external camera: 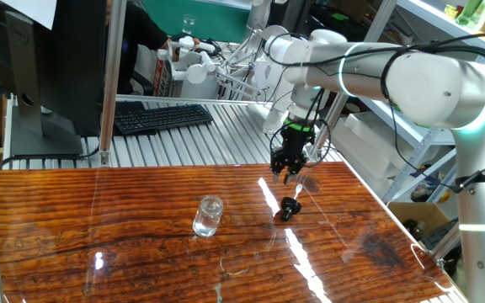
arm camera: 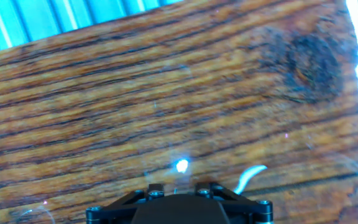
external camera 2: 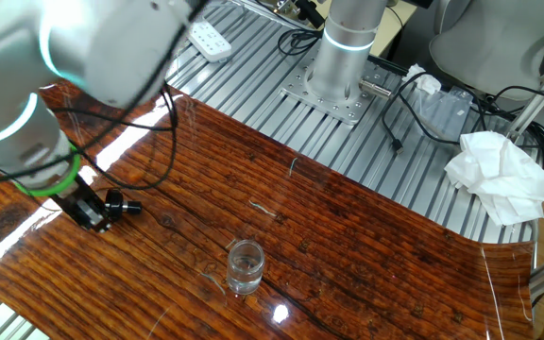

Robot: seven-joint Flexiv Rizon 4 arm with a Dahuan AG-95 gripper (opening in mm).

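Note:
A clear glass (external camera: pixel 208 216) stands upright on the glossy wooden table, seemingly with clear liquid low inside. To its right sits a small black object (external camera: pixel 290 207) with a thin white piece (external camera: pixel 299 190) sticking out towards the back. Just behind and left of that white piece, my gripper (external camera: pixel 282 177) points down above the table, its fingers apart and nothing visible between them. In the second exterior view the black object (external camera 2: pixel 121 202) shows beside the gripper, and the glass (external camera 2: pixel 246 266) stands well clear. The wrist view catches a white curved piece (arm camera: pixel 248 178) right of the gripper.
Behind the wooden table (external camera: pixel 125 202) runs a ribbed metal surface (external camera: pixel 234 135) carrying a keyboard (external camera: pixel 162 119) and a monitor (external camera: pixel 45 76). Crumpled white tissue (external camera 2: pixel 499 175) lies at one far corner. Bare wood surrounds the glass. Loose cables hang around the arm.

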